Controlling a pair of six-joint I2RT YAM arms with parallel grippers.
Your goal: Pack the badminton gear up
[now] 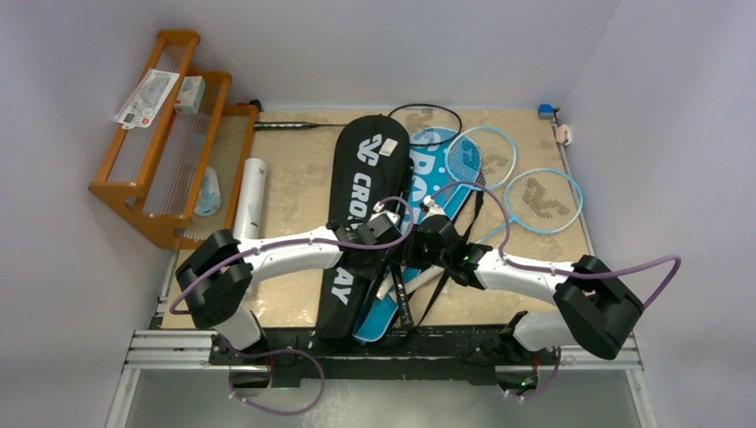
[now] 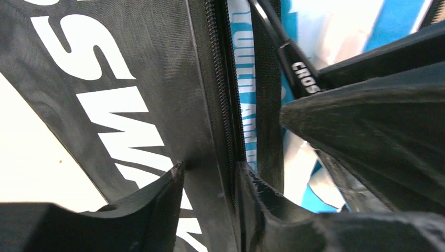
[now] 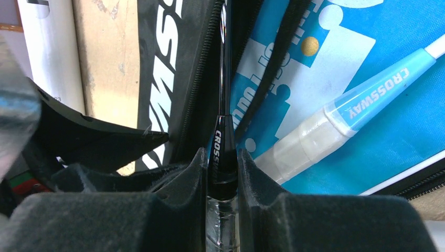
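Note:
A black racket bag (image 1: 367, 169) with white lettering lies lengthwise on the table, its zipped edge (image 2: 220, 89) facing right. My left gripper is over that edge, fingers apart, one (image 2: 177, 181) on the panel side and the other by the zipper. A black racket (image 3: 222, 142) runs along the bag's open side, with my right gripper shut on it where shaft meets handle. Its head is out of sight. Under it lies a blue bag (image 3: 325, 79), with light-blue rackets (image 1: 544, 201) to the right. Another black racket (image 1: 294, 125) lies behind.
A wooden shelf (image 1: 169, 134) stands at the left, with a white tube (image 1: 251, 192) beside it. Both grippers are close together mid-table. Bare tabletop (image 1: 299, 192) shows between tube and black bag.

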